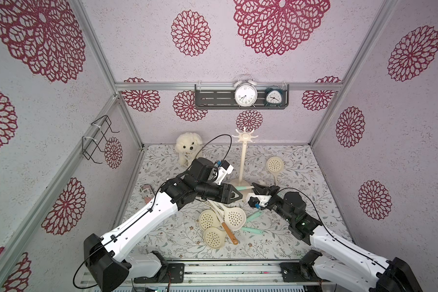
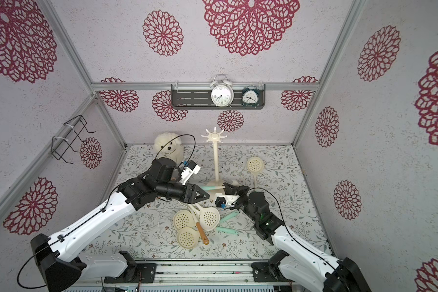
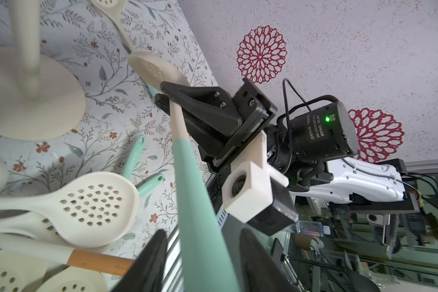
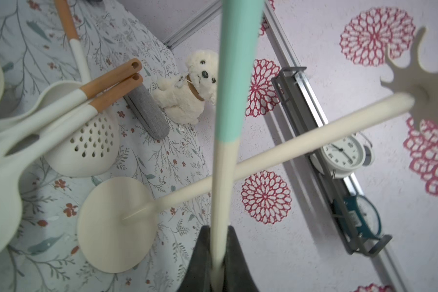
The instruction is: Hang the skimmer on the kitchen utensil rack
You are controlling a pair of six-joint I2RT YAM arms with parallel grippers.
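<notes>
A mint-handled skimmer (image 3: 189, 185) is held crosswise above the table, its handle spanning the space between my two grippers. My right gripper is shut on the beige shaft below the mint part. In the left wrist view the skimmer's beige head (image 3: 153, 68) shows beyond the right fingers, steeply foreshortened. My left gripper stands open around the mint end, gaps visible beside the blurred handle. The cream utensil rack (image 1: 243, 160) rises behind the grippers, its ring of hooks (image 4: 418, 92) on top and empty.
Several loose utensils, including a white skimmer (image 1: 235, 218) and a wooden handle (image 1: 230, 233), lie in front of the rack. Another skimmer (image 1: 275, 165) lies behind the right arm. A plush dog (image 1: 188, 145) sits back left; a shelf with clocks (image 1: 245, 95) hangs on the back wall.
</notes>
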